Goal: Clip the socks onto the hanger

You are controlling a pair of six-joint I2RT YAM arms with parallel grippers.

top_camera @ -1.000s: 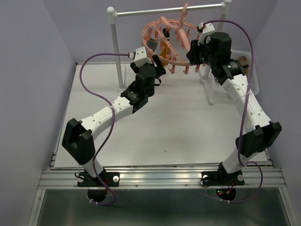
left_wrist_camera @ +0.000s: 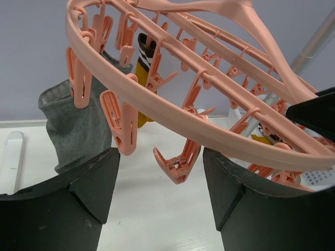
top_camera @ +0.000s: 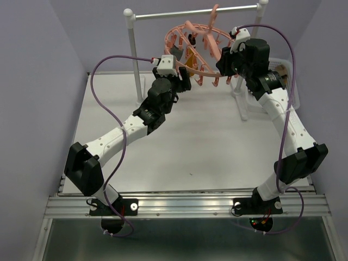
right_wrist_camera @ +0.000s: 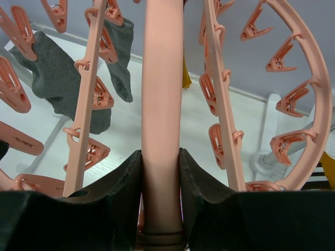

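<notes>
The pink round hanger hangs from a white rail, its many clips dangling below the ring. My right gripper is shut on one of its thick pink arms. Grey sock fabric and a yellow sock with a black-and-white part hang from the far-left side of the hanger. At the ring's front-left edge, my left gripper has its fingers apart and holds no sock. A pink clip shows in the gap between those fingers in the left wrist view; contact with it is unclear.
A white basket with things inside stands at the back right, behind the right arm. White stand posts rise on both sides of the hanger. The white table is bare through its middle and front.
The left arm has swung slightly left and its gripper has turned more upright, staying by the ring's front-left edge. The right arm has barely shifted and keeps its grip on the hanger.
</notes>
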